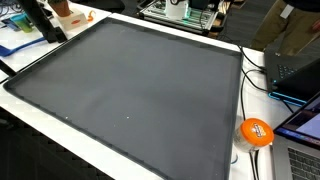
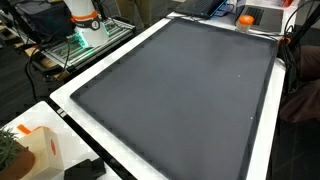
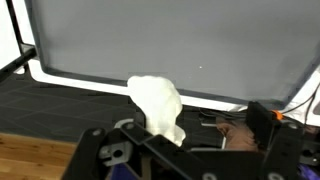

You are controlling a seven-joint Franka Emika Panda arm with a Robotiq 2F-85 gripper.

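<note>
At the bottom of the wrist view my gripper is open, its two dark fingers set wide apart. Beside the left finger, a white, soft-looking shape overlaps the near edge of the board; what it is, and whether it touches the finger, I cannot tell. A large grey board with a dark rim lies on the white table, bare across its whole surface. In both exterior views the gripper is out of sight.
An orange-topped round container stands right of the board, near a laptop and cables. Several small items, including a terracotta pot, occupy the opposite end. The white arm base stands off the board's side.
</note>
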